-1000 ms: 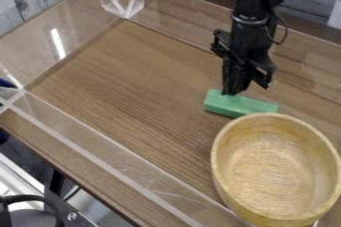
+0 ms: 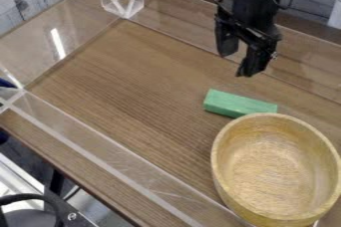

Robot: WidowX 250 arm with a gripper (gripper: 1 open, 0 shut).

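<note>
A black robot arm reaches in from the top right, its gripper open above the wooden table, with no object visible between its fingers. Below it, toward the right, a green block lies on the table. A large tan bowl stands at the bottom right, just in front of the block.
A small clear plastic holder stands at the back left. Clear plastic strips run along the left edge. A black piece of equipment sits at the bottom left corner. The middle and left of the table are clear.
The gripper has moved up and back from just above the green block. The block looks to lie in the same place.
</note>
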